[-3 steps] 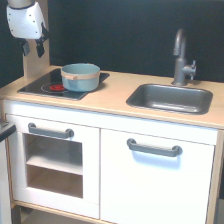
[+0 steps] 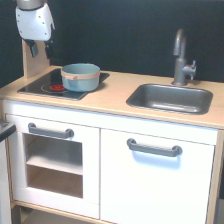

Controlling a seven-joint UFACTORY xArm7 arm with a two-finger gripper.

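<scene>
My gripper (image 2: 40, 49) hangs at the upper left, under the white arm and in front of the wooden back post. Its dark fingers look apart, with nothing visible between them; they are small in this view. Right of and below it, a blue-grey pot (image 2: 80, 78) with a brownish handle stands upright on the black stovetop (image 2: 40, 88). The gripper is clear of the pot. A red burner mark shows just left of the pot.
A sink (image 2: 170, 97) with a grey faucet (image 2: 181, 60) occupies the right of the wooden counter (image 2: 115, 92). Bare counter lies between pot and sink. Below are a white cabinet door (image 2: 155, 180) and a shelved compartment (image 2: 55, 152) with a dark handle above.
My arm and gripper have shifted a little to the right, towards the pot's side. The pot and the rest of the kitchen look unchanged.
</scene>
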